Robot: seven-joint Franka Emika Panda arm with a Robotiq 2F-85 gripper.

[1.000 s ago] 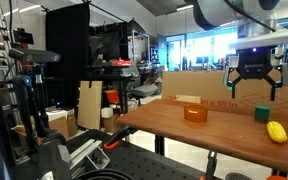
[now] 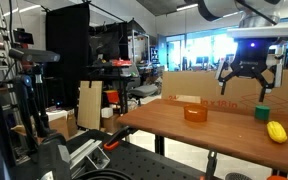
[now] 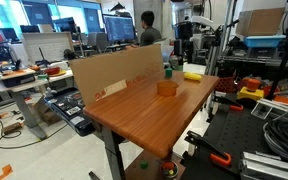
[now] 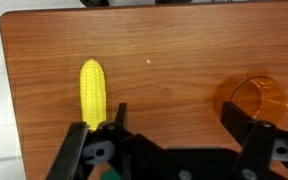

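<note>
My gripper (image 2: 242, 93) hangs above the table in exterior view 1, its fingers wide apart and nothing between them. A yellow ear of corn (image 2: 276, 131) lies on the table's right side; in the wrist view the corn (image 4: 93, 94) is left of the fingers. An orange bowl (image 2: 195, 113) stands farther left on the table, and in the wrist view the orange bowl (image 4: 262, 98) is partly covered by the right finger. A green cup (image 2: 262, 113) stands below and to the right of the gripper; only a sliver of green shows at the wrist view's lower edge.
The wooden table (image 3: 144, 115) has bare room between the bowl and the corn. A tall cardboard panel (image 3: 112, 82) stands along one side. A pale patch on the cardboard panel shows behind the bowl.
In exterior view 1 my gripper has shifted a little to the left, staying open. The corn, bowl and green cup have not moved.
</note>
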